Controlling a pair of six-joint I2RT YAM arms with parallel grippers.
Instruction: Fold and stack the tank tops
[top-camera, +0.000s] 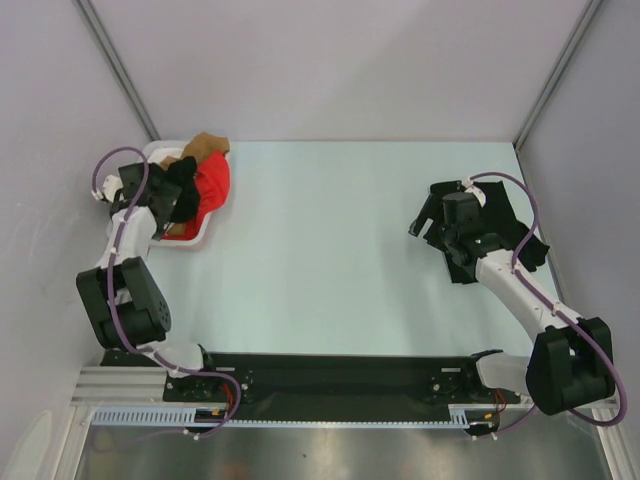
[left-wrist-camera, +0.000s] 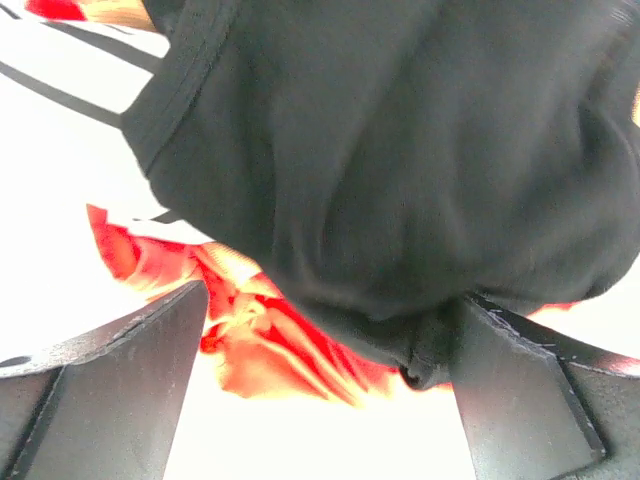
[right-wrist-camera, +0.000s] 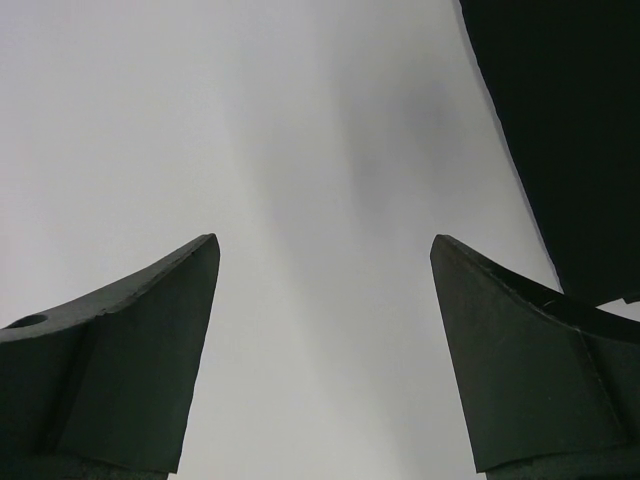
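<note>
A white basket (top-camera: 202, 232) at the table's left holds crumpled tank tops. Among them are a black one (top-camera: 184, 185), a red one (top-camera: 213, 182) and a tan one (top-camera: 206, 147). My left gripper (top-camera: 172, 212) is over the basket. In the left wrist view the black cloth (left-wrist-camera: 400, 170) fills the upper part, red cloth (left-wrist-camera: 270, 340) lies below it, and the left gripper stands open. Dark cloth (top-camera: 500, 215) lies flat at the table's right. Open and empty, my right gripper hovers just left of that dark cloth (right-wrist-camera: 570, 150).
The middle of the white table (top-camera: 310, 250) is bare. White cloth with black stripes (left-wrist-camera: 70, 80) shows in the basket in the left wrist view. Side walls stand close to both arms.
</note>
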